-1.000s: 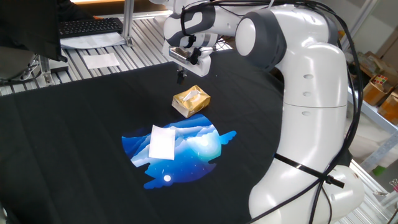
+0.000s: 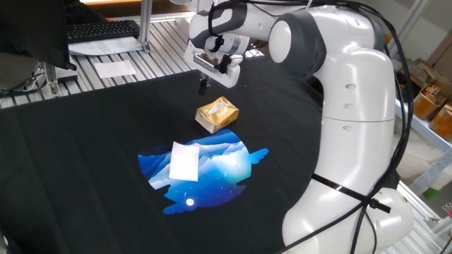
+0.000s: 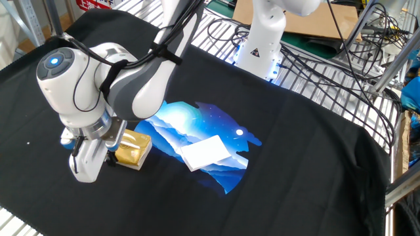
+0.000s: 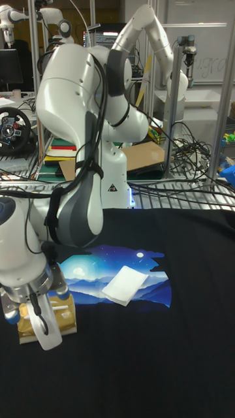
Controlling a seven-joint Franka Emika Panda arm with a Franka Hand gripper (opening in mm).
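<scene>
A gold tissue pack (image 2: 217,114) lies on the black cloth, with a white tuft showing at its top opening. A white sheet, perhaps a folded tissue (image 2: 184,162), rests flat on the blue mountain-and-moon picture (image 2: 229,166). Beyond the pack in exterior view 1, my gripper (image 2: 204,88) points down, its dark fingertips apart from the pack. In exterior view 2 the hand partly covers the pack (image 3: 134,149); exterior view 3 also has the hand in front of the pack (image 4: 65,317). Whether the fingers are open or shut is not clear, and nothing is seen hanging from them.
Black cloth (image 2: 70,176) covers the table, with wide clear room left of the picture in exterior view 1. A keyboard (image 2: 103,30) and a white paper (image 2: 115,68) are on the slatted surface behind. Cables (image 3: 321,78) run near another white arm (image 3: 266,39).
My gripper has shifted and tilted very slightly above the cloth. The tissue pack, the white sheet and the picture have stayed in place.
</scene>
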